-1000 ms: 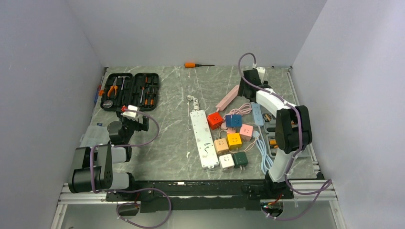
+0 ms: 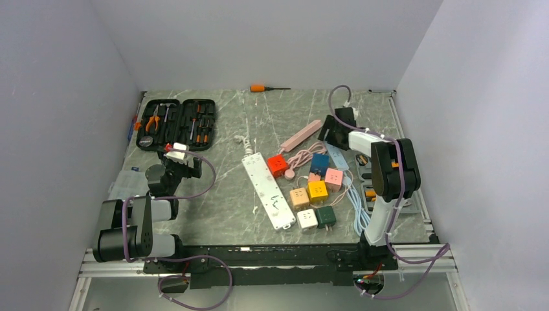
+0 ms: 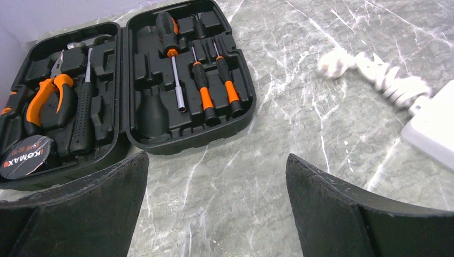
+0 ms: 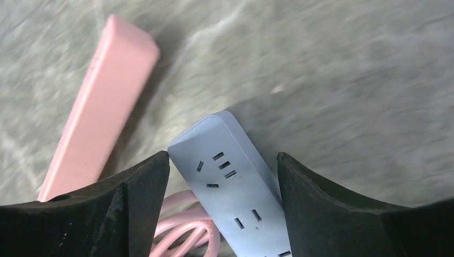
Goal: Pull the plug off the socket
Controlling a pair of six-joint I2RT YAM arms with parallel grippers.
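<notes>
A light-blue socket strip [image 4: 233, 187] lies between the fingertips of my right gripper, which is open around its end; whether either fingertip touches it, I cannot tell. In the top view, the far end of this strip [image 2: 336, 155] is partly covered by the right gripper [image 2: 329, 135]. Cube plugs lie in the middle: red [image 2: 277, 166], blue [image 2: 318, 163], pink [image 2: 333, 179], yellow [image 2: 317, 190], beige [image 2: 299, 198], white [image 2: 307, 220] and green [image 2: 325, 217]. Open and empty, my left gripper hangs over bare table.
A long white power strip [image 2: 268, 191] and a pink strip [image 2: 302, 135] lie left of the blue one. Coiled pink cord [image 2: 304, 157] and blue cord [image 2: 357, 210] spread nearby. At far left is an open tool case [image 2: 176, 124]. The table's left-centre is clear.
My right gripper has shifted towards me since about a second ago. The blue strip's far end, the pink strip, the red cube and the white strip's far end have moved left. The left arm is still.
</notes>
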